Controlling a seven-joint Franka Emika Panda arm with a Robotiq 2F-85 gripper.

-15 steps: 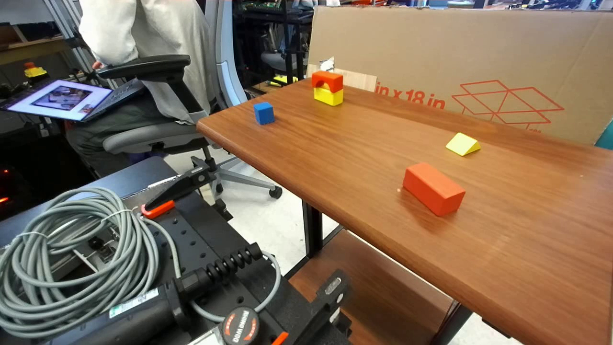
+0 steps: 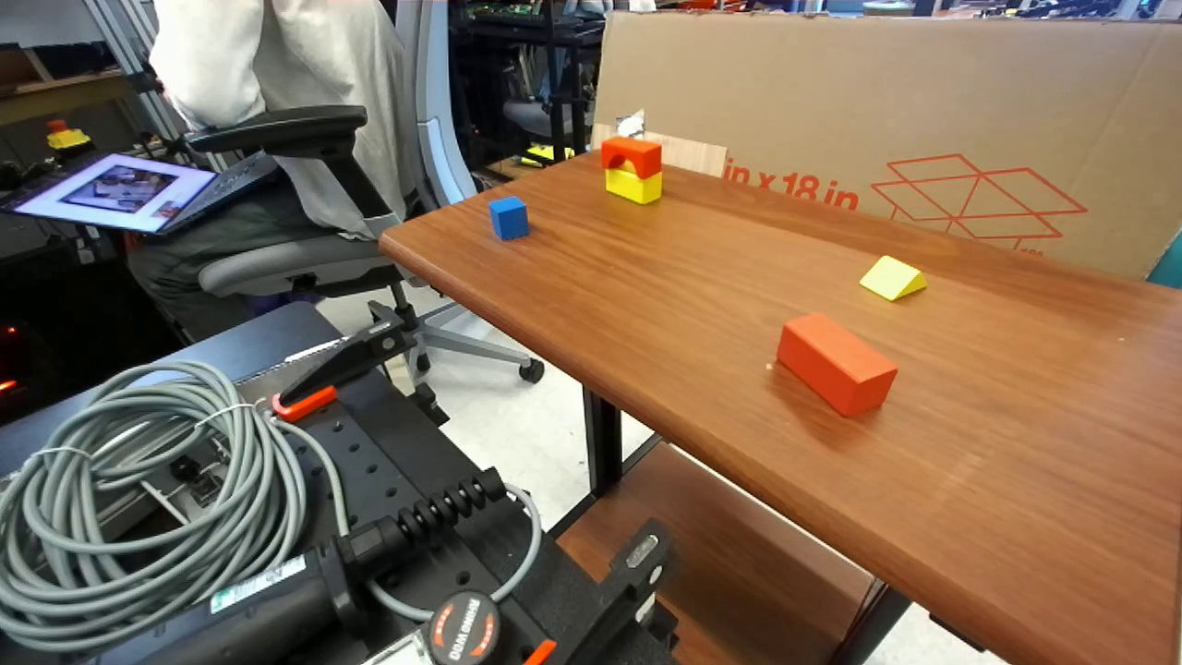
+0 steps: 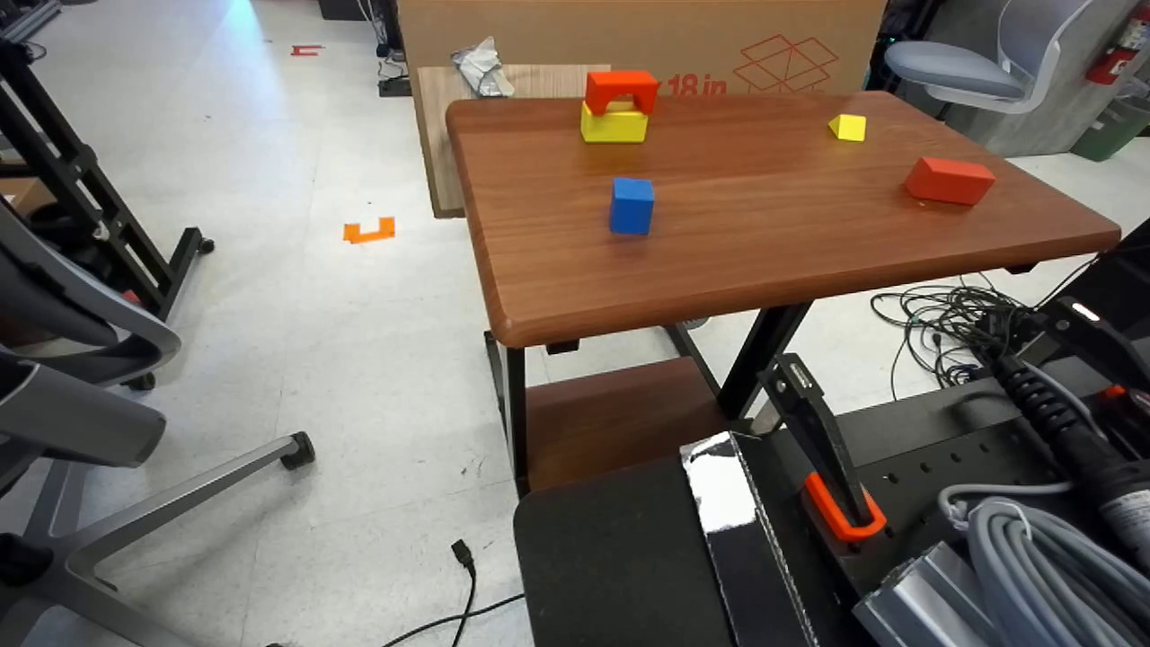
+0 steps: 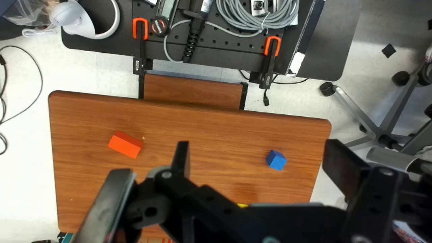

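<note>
In exterior view 1, a red-orange rectangular block (image 2: pixel 837 364) lies on the wooden table, with a yellow wedge (image 2: pixel 893 278) behind it. Toward the far left corner stands a blue cube (image 2: pixel 510 218). Near the back edge, a red arch (image 2: pixel 632 155) rests on top of a yellow block (image 2: pixel 633 187). Seen from above in the wrist view, my gripper is open, its fingers wide apart and nothing held. The blue cube (image 4: pixel 276 160) shows on the table below, between the fingers in that view. The gripper itself hides the arch and most of the far side.
A cardboard sheet (image 2: pixel 886 122) stands behind the table's back edge. Much of the tabletop (image 3: pixel 776 216) between the blocks is bare. The black base bench holds coiled grey cable (image 2: pixel 144 510) and clamps. A person sits in an office chair beyond the left end.
The blocks have not moved. The seated person's hand near the laptop has shifted slightly; my arm appears in neither exterior view 1 frame.
</note>
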